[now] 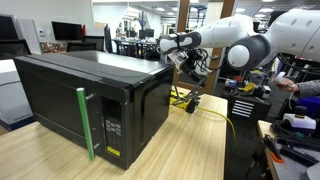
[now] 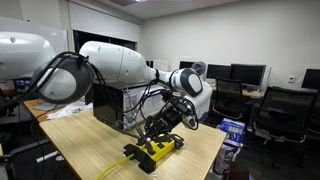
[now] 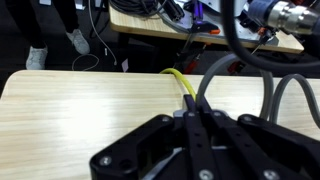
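My gripper is low over the table, its fingers close together. In the wrist view a yellow cable [image 3: 181, 80] curves from the table edge up to the fingertips and seems to be pinched there; the grip itself is mostly hidden. Exterior view 2 shows the gripper [image 2: 152, 148] beside a yellow thing [image 2: 171, 145] lying on the table, its shape partly covered. From there the cable [image 2: 114, 168] runs toward the table's near side. In exterior view 1 the gripper [image 1: 192, 103] stands past the far end of the black microwave [image 1: 105, 100].
The microwave fills much of the table in exterior view 1, with a green strip [image 1: 85, 122] upright at its near corner. Dark hoses [image 3: 262, 62] loop beside the gripper. The wooden tabletop [image 3: 80, 110] is bare on the wrist view's left side. Chairs [image 2: 285, 112] stand beyond the table.
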